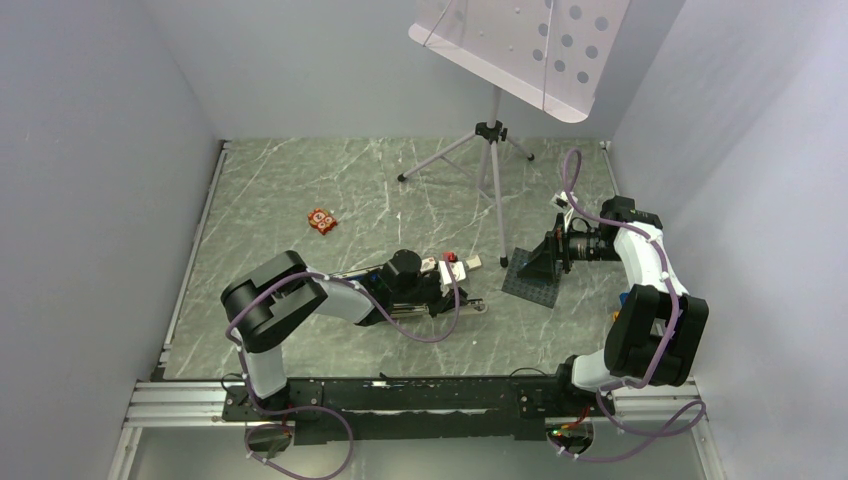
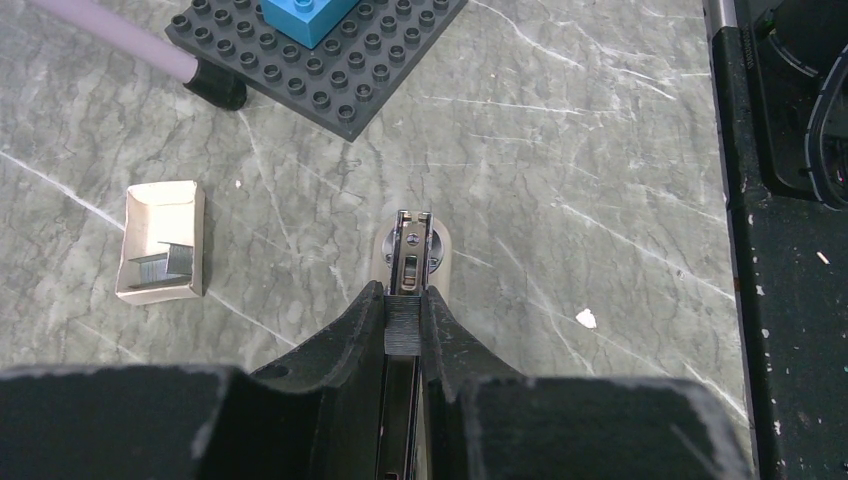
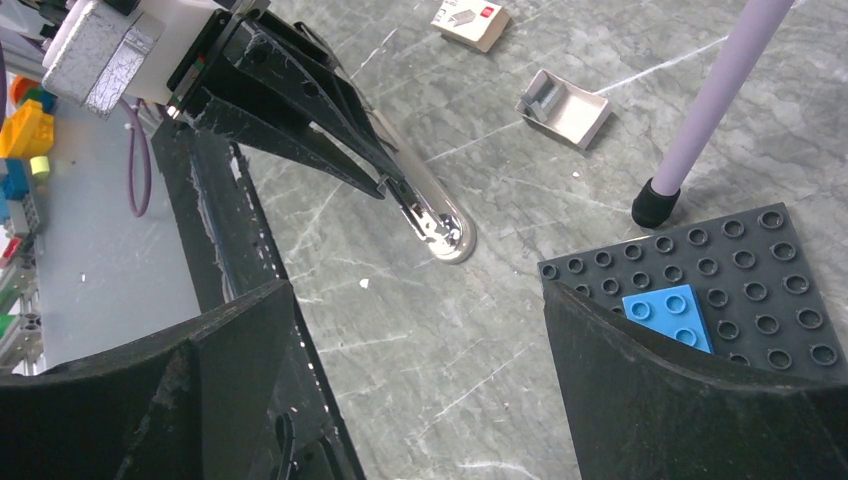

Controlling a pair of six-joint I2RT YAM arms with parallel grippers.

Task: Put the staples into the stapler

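In the left wrist view my left gripper is shut on a short grey strip of staples (image 2: pixel 403 338). The strip lies in line with the narrow metal channel of the stapler (image 2: pixel 410 262); whether it rests fully down inside cannot be told. Ahead of the fingertips the channel's front end and the base below are bare. From the right wrist view, the left fingers (image 3: pixel 375 165) reach down onto the stapler (image 3: pixel 447 232). My right gripper hangs apart from it, wide open and empty, near the dark studded plate.
An open paper box (image 2: pixel 130 240) holds some staples beside the stapler, with another small box (image 3: pixel 470 24) behind. A tripod leg (image 3: pixel 700 120) stands close to the studded plate (image 3: pixel 800 290), which bears a blue brick (image 3: pixel 672 312). Bare table lies in front of the stapler.
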